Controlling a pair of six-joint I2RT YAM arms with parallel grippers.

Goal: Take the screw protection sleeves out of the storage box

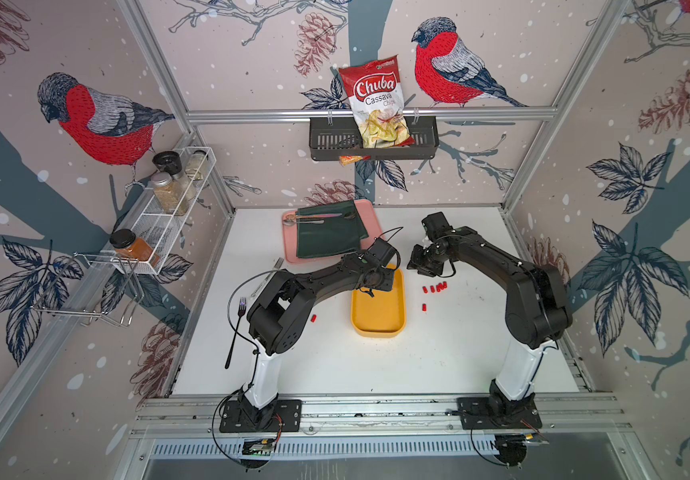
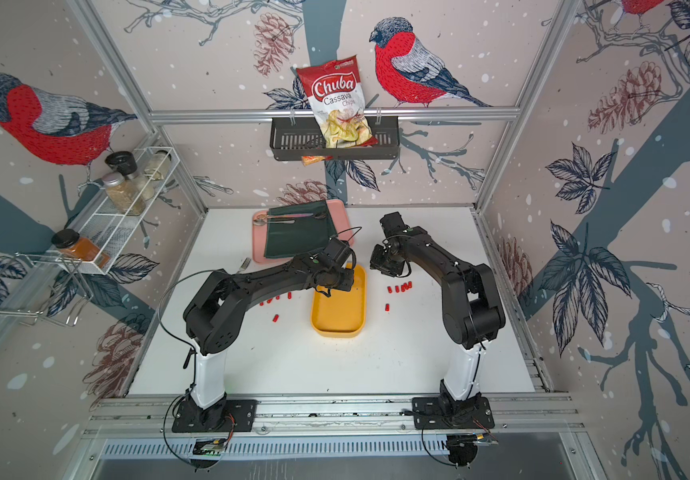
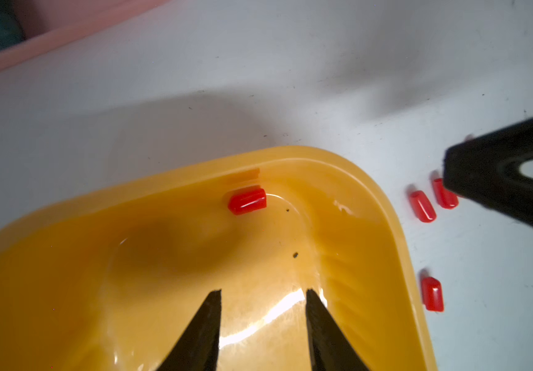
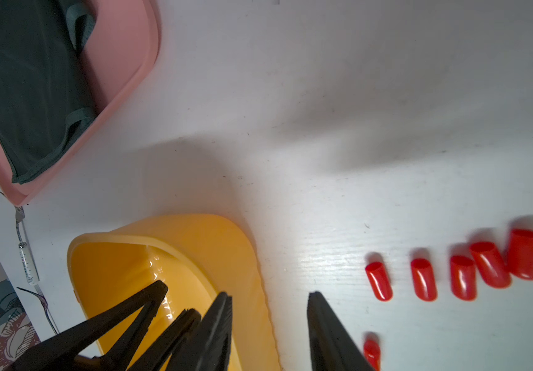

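One red sleeve point(image 3: 247, 201) lies inside the yellow storage box point(image 3: 365, 185), against its far wall in the left wrist view. My left gripper hangs over the box, open and empty, with the sleeve ahead of its fingertips. Right of the box, my right gripper is held above the table, its fingers apart and nothing between them. Several red sleeves lie on the table to the right, among them five sleeves point(image 4: 424, 279) in a loose row and another point(image 4: 371, 352) nearer the front. On the left side, a sleeve point(image 2: 275, 318) rests on the table with others behind it.
Behind the box stands a pink tray point(image 4: 146, 43) with a dark green cloth point(image 4: 28, 86). A fork point(image 1: 235, 332) lies at the left. Both arms' ends are close together near the box. The front of the table is clear.
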